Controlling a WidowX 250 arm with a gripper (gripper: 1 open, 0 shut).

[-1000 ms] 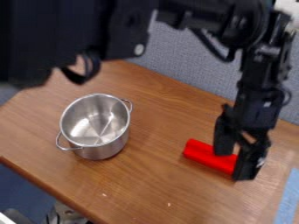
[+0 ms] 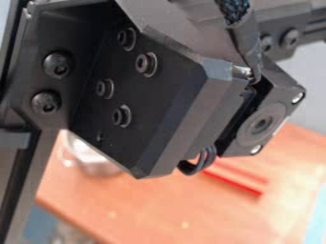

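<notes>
Black arm hardware [image 2: 152, 86], with bolted plates and a joint at the right, fills most of the view, close to the camera. Behind it, a red bar [image 2: 235, 181] lies on the wooden table, largely hidden and blurred. A steel pot [image 2: 91, 162] shows only in part at the left. The gripper's fingers cannot be made out, so its state is unclear.
The orange-brown table [image 2: 152, 214] shows along the bottom, blurred. A light blue strip [image 2: 314, 229] is at the lower right edge. The rest is blocked by the arm.
The arm has moved up close in front of the camera, now covering most of the pot and the red bar, which were in clear view earlier.
</notes>
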